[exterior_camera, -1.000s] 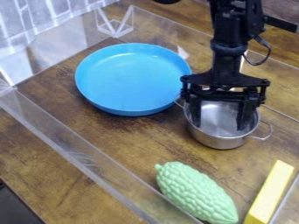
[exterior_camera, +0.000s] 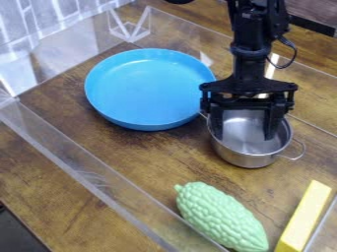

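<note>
My black gripper hangs at the upper right, its fingers spread open over the rim of a steel pot with loop handles. The tips reach down at the pot's opening; whether anything lies inside below them is hard to tell.
A blue plate lies left of the pot. A green bumpy vegetable toy and a yellow block are in front. A light object stands behind the arm. Clear plastic edges border the wooden surface, whose lower left is clear.
My gripper has risen slightly from its position a second ago. The pot and the other objects look unmoved.
</note>
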